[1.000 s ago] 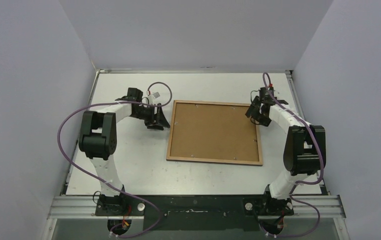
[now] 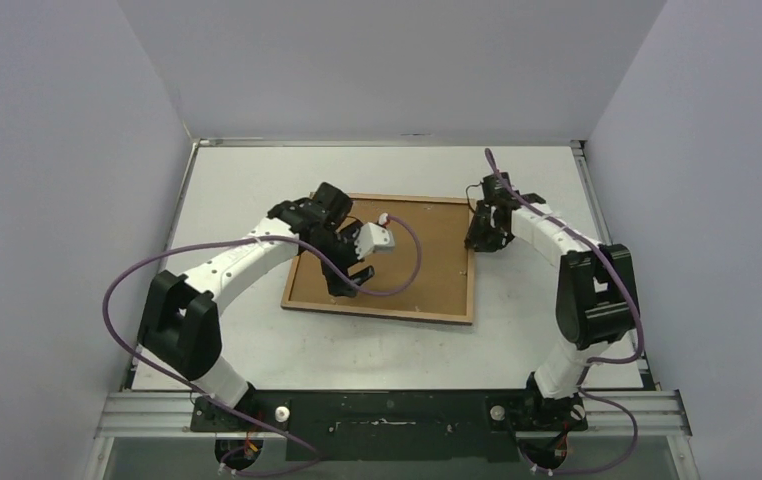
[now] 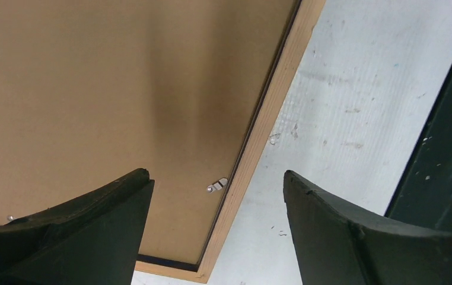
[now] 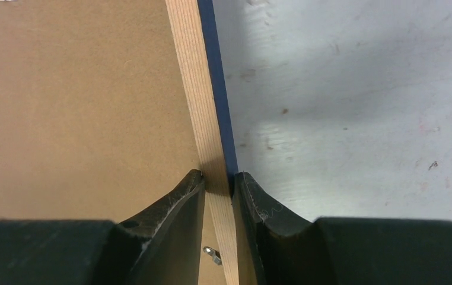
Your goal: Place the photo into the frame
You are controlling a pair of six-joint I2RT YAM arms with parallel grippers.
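Observation:
The wooden photo frame lies on the white table with its brown backing board facing up. No photo shows in any view. My right gripper is closed around the frame's right side rail, with one finger inside and one outside. Above the left part of the board hangs my left gripper; its fingers stand wide apart with nothing between them. Below them, in the left wrist view, is one corner of the frame.
Small metal clips sit on the board near the rails, one clip close to the frame's corner and another clip beside the right rail. Bare table surrounds the frame. Walls rise left and right.
The frame has slid left across the table, along with my right gripper, which has closed on its right rail. My left gripper has moved right, from beside the frame to above it.

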